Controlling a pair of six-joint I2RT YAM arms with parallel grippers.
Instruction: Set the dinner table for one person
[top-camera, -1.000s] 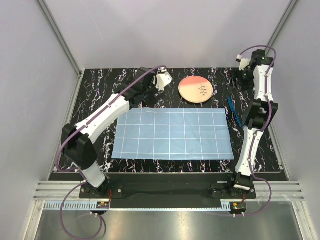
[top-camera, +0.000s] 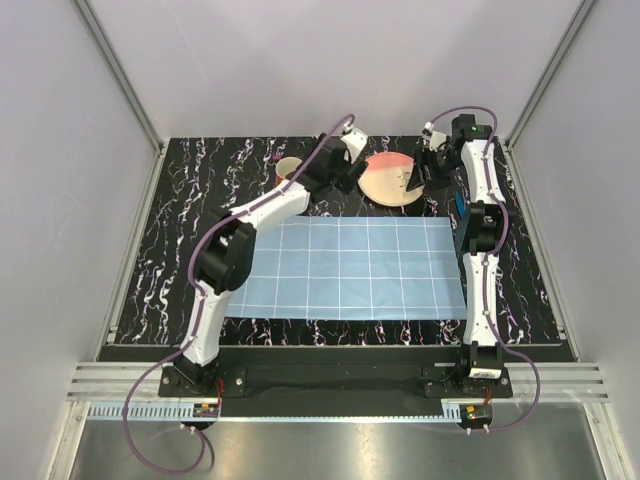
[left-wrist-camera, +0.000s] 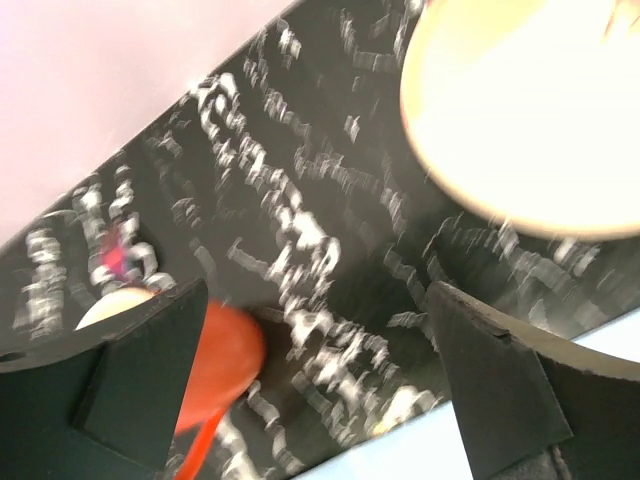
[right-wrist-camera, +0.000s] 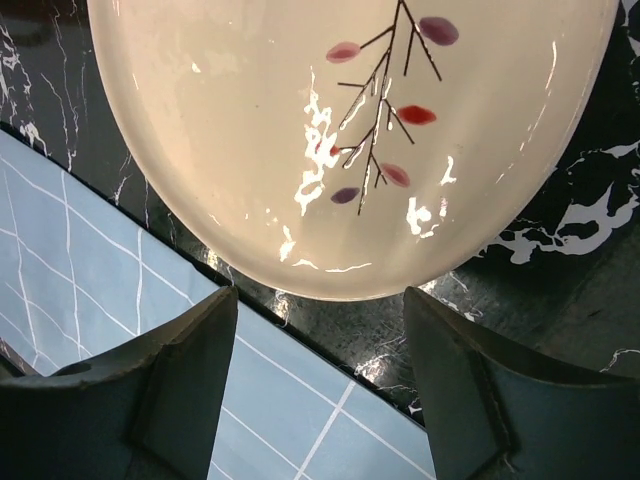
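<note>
A round cream plate (top-camera: 384, 186) with a red far part and a twig pattern lies flat on the dark marbled table, just beyond the light blue placemat (top-camera: 345, 270). My left gripper (top-camera: 352, 182) is just left of the plate, fingers apart and empty. On the other side my right gripper (top-camera: 425, 178) hangs open at the plate's right edge. In the right wrist view the plate's rim (right-wrist-camera: 340, 297) runs close to the fingertips, with no grip on it. An orange-red cup (left-wrist-camera: 228, 355) shows in the left wrist view, partly behind a finger.
Blue cutlery (top-camera: 460, 204) lies right of the placemat, largely covered by the right arm. A small pink item (top-camera: 277, 156) is by the cup at the back. Nothing stands on the placemat; the left arm crosses its left part.
My left gripper has swung from near the cup rightward to the plate. The right gripper has moved left from the table's back right to the plate's right edge. The plate has not moved.
</note>
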